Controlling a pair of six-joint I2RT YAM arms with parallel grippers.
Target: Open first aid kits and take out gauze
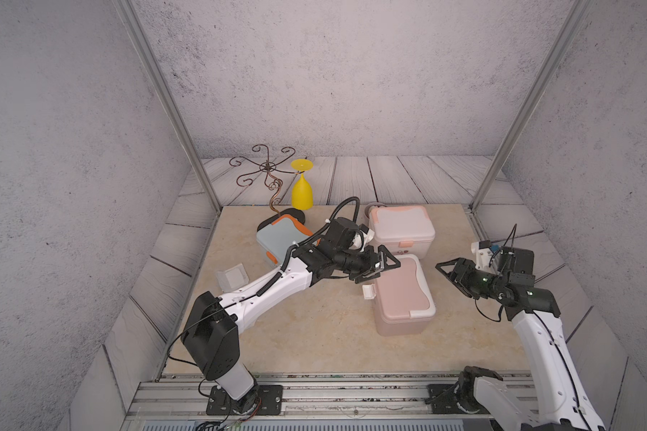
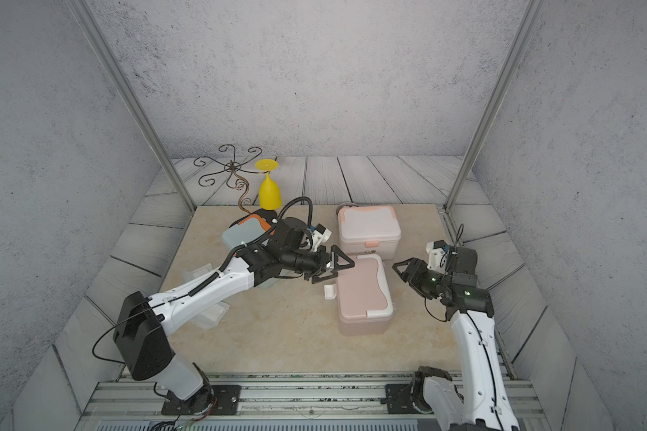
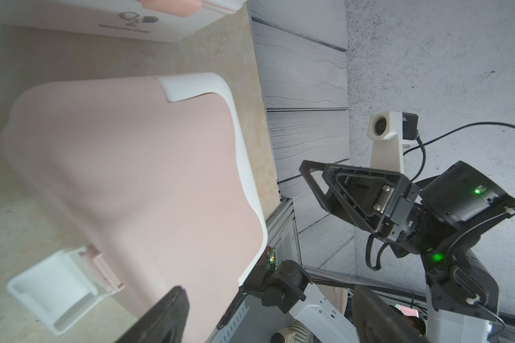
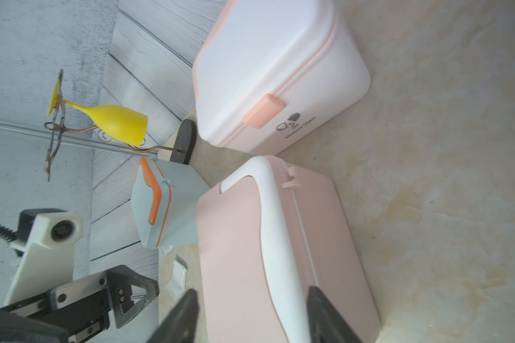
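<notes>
A pink kit (image 1: 402,294) sits at centre front with its lid down; its white latch (image 3: 54,288) on the left side is flipped outward. A white-and-pink kit (image 1: 401,226) stands behind it, a blue-orange kit (image 1: 280,233) at the back left, partly behind my left arm. My left gripper (image 1: 378,264) hangs open over the pink kit's left part, nothing between its fingers. My right gripper (image 1: 447,270) is raised beside the kit's right, fingers apart and empty. No gauze can be made out for certain.
A metal stand (image 1: 267,167) holds an upside-down yellow glass (image 1: 302,192) at the back left. A clear tray (image 1: 231,278) lies at the left. The table's front (image 1: 302,352) and far right are otherwise clear.
</notes>
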